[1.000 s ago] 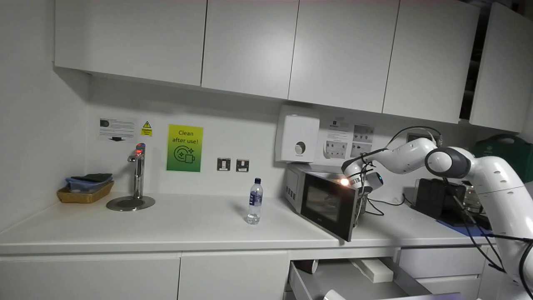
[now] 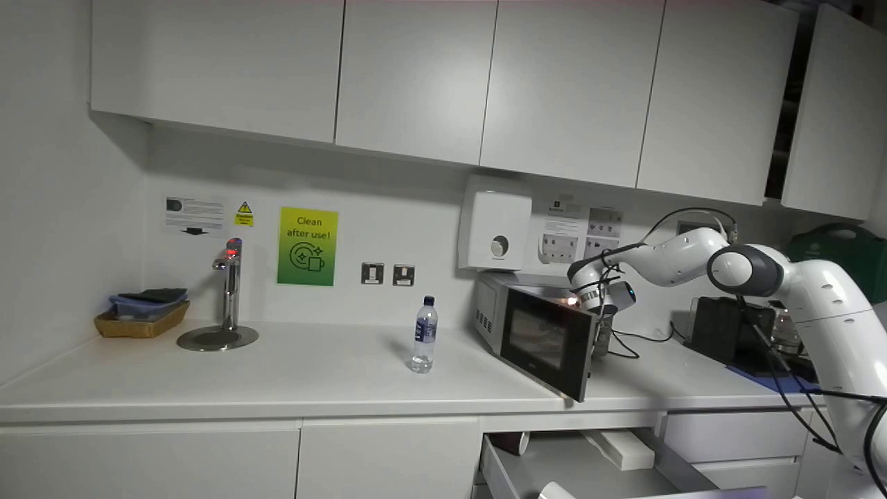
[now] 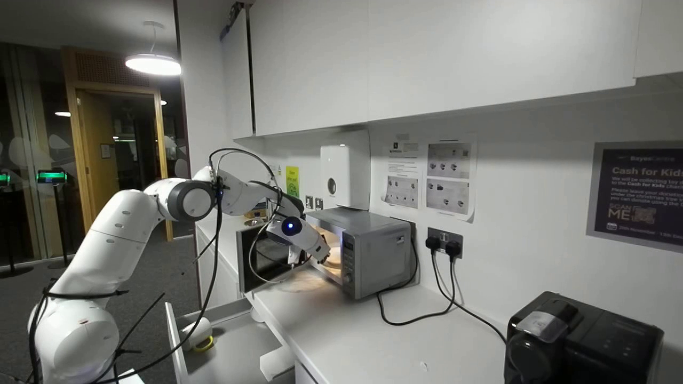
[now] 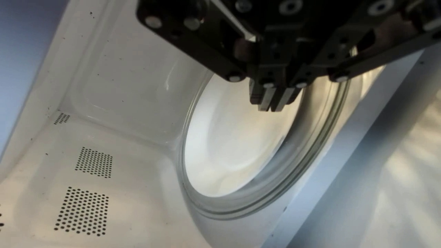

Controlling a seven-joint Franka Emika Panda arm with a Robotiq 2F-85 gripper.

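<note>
The silver microwave (image 3: 378,249) stands on the counter with its door (image 2: 540,337) swung open and its inside lit. A white plate (image 4: 231,144) rests on the glass turntable (image 4: 248,208) within, seen most clearly in the wrist view. My gripper is shut, its fingertips together over the plate with nothing showing between them. In exterior view 2 the gripper (image 3: 325,258) is at the microwave's opening; in exterior view 1 the open door hides it. Whether the fingertips touch the plate I cannot tell.
Below the counter an open drawer (image 2: 565,470) holds a white mug (image 3: 199,334) and a white box (image 2: 625,449). A water bottle (image 2: 424,337) stands left of the microwave. Power cables (image 3: 442,301) trail on its other side, towards a black coffee machine (image 3: 582,339). The counter's left part is mostly clear.
The wrist has shifted and turned slightly beside the microwave door, and the bright glint near it has dimmed. Door, bottle and drawer have stayed in place.
</note>
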